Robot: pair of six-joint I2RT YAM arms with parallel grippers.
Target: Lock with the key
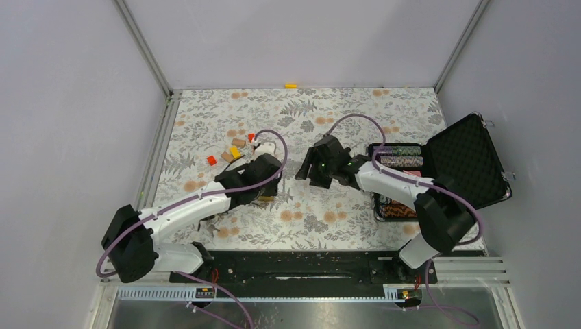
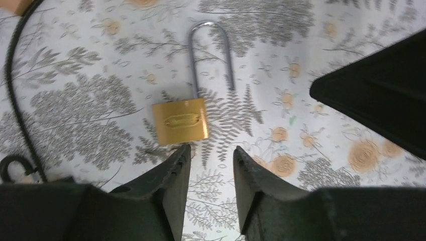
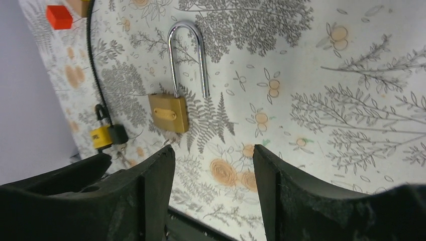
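A brass padlock (image 2: 181,122) lies flat on the patterned table, its long silver shackle (image 2: 211,50) drawn out, one leg in the body and the other end free. Against the body's near edge is a small silvery piece (image 3: 171,136), perhaps the key; I cannot tell how far it is inserted. Just short of the padlock, my left gripper has its fingers apart, with only tabletop between them. My right gripper is open and empty, to the right of the padlock. From above, the left arm covers most of the lock.
Left of the padlock lie a black cable (image 2: 21,108) and black and yellow small padlocks (image 3: 102,136). Several coloured blocks (image 1: 235,151) sit farther back. An open black case (image 1: 399,213) stands at right. The two grippers are close together.
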